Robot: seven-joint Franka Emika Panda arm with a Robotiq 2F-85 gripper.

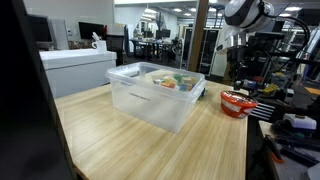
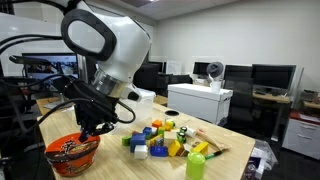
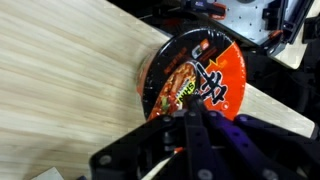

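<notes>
A round red-and-black bowl-shaped package (image 3: 220, 75) with printed lid shows below my gripper in the wrist view. Its fingers look drawn together, and nothing shows between them. In exterior view 1 the red package (image 1: 237, 103) stands near the table's right edge, with the gripper (image 1: 240, 84) just above it. Exterior view 2 has the package (image 2: 72, 152) at the lower left and the gripper (image 2: 92, 128) over its rim area. Whether the fingertips touch the lid, I cannot tell.
A clear plastic box (image 1: 150, 101) stands on the wooden table (image 1: 130, 140). Several coloured blocks and a green cylinder (image 2: 196, 166) are grouped to the package's right in exterior view 2. Bare table lies in front of the box.
</notes>
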